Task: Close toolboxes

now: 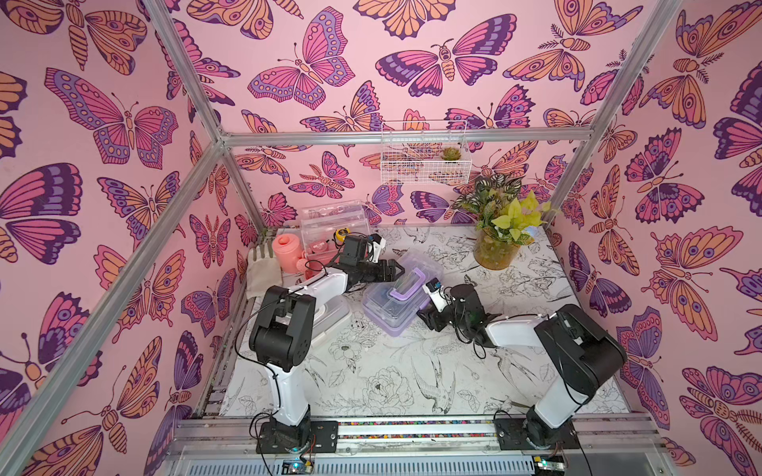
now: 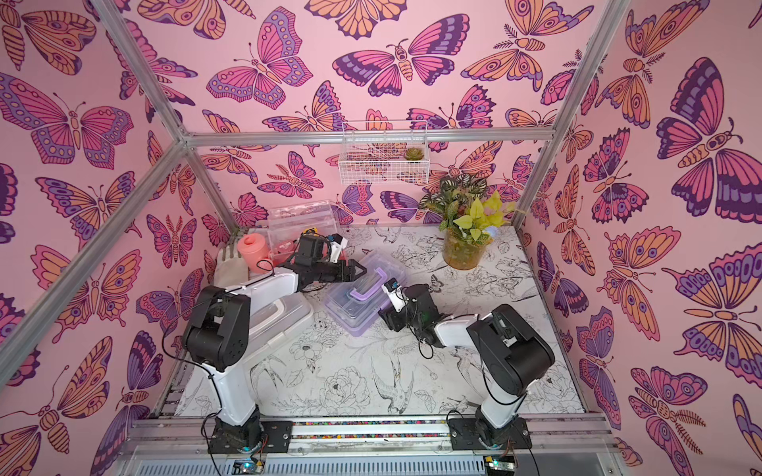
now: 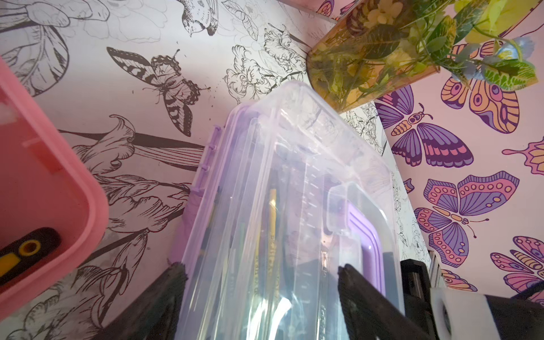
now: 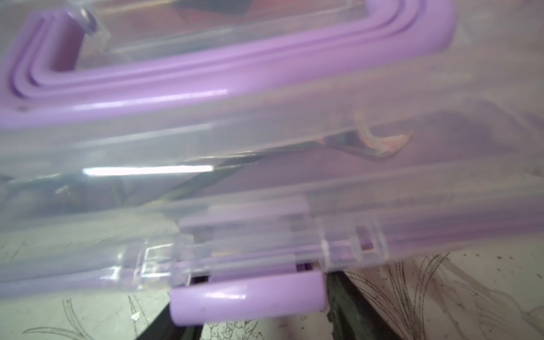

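Observation:
The purple toolbox with clear lid (image 1: 385, 309) lies mid-table, lid lowered, purple handle (image 4: 238, 79) on top. My left gripper hovers at its far-left end, fingers apart over the lid. My right gripper is at the front-right side, fingers apart beneath and around the purple latch (image 4: 246, 297), which sticks out from the edge. The pink toolbox (image 3: 79, 198) at the back left has its clear lid (image 1: 329, 215) raised, with tools inside. A grey toolbox (image 2: 281, 325) lies to the left, beneath my left arm.
A potted plant (image 1: 496, 250) stands at back right. A pink watering can (image 1: 287, 252) and a beige cloth item (image 1: 262, 273) occupy the left. A wire basket hangs on the back wall. The front and right of the table are mostly clear.

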